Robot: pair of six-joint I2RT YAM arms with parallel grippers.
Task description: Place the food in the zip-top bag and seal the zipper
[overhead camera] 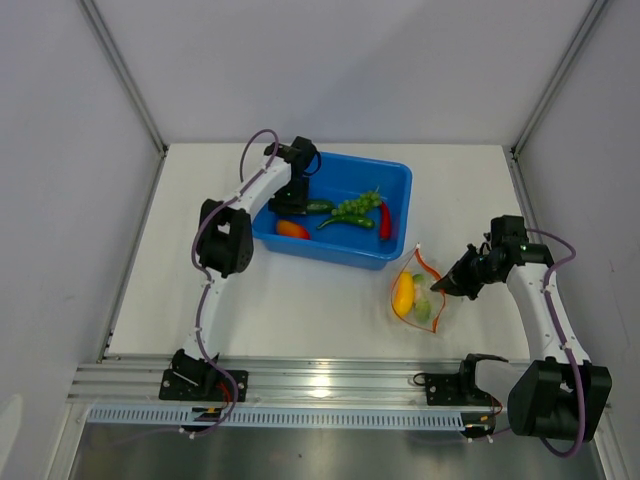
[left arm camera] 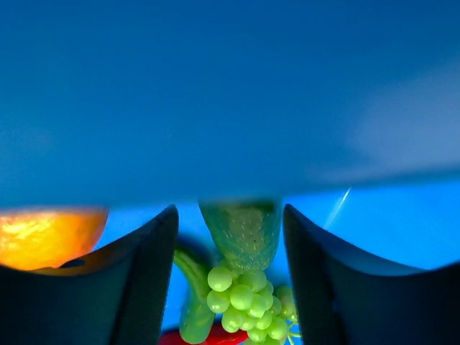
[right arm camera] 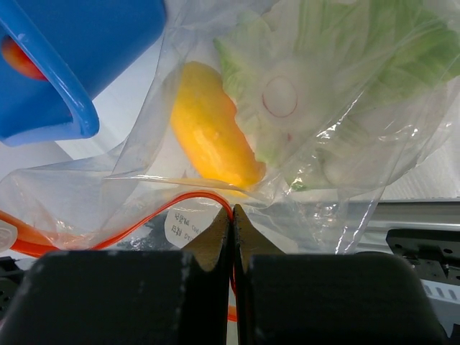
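My left gripper [overhead camera: 292,205] is down in the blue bin at its left end, over a cucumber [left arm camera: 241,230], fingers apart on either side of it. Beside it lie a mango [overhead camera: 292,229], grapes [left arm camera: 241,298], a green pepper [overhead camera: 352,221] and a red pepper [overhead camera: 385,222]. My right gripper is shut on the orange-edged rim of the clear zip bag [right arm camera: 129,187], which stands right of the bin holding a yellow mango [right arm camera: 215,129] and leafy lettuce [right arm camera: 381,50].
The blue bin [overhead camera: 340,255] fills the back middle of the white table [overhead camera: 180,310]. The front left of the table and the back right corner are clear.
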